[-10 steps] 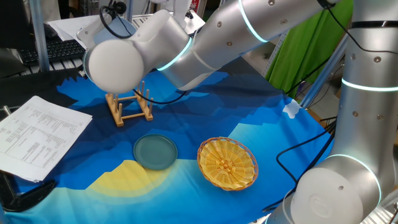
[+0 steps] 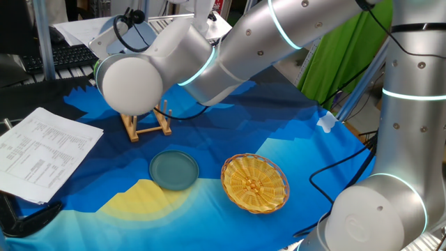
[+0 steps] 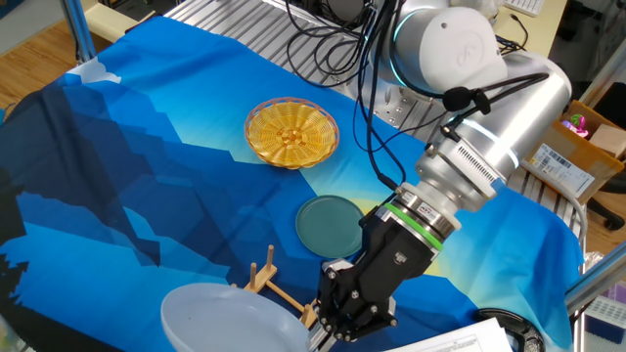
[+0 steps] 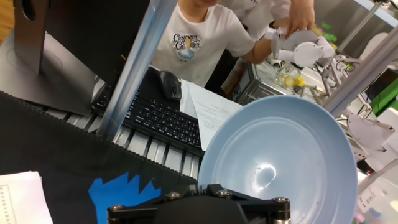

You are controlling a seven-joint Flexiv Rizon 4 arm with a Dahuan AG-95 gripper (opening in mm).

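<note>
A light blue plate is held by its rim in my gripper, which is shut on it. In exterior view 2 the same plate is at the bottom edge, left of my gripper; it appears raised above the cloth, near a wooden rack. The plate overlaps part of that rack there. Exterior view 1 shows the rack partly behind the arm, its pegs upright; the arm hides the fingers. A dark green plate lies flat on the cloth.
A round wicker basket sits beside the green plate. Papers lie at the left of the table. A keyboard and a metal post stand beyond the cloth's edge. Bare cloth surrounds the basket.
The arm's rounded joint has come down and slightly right in exterior view 1, covering more of the rack's pegs. The green plate, basket and papers have stayed put.
</note>
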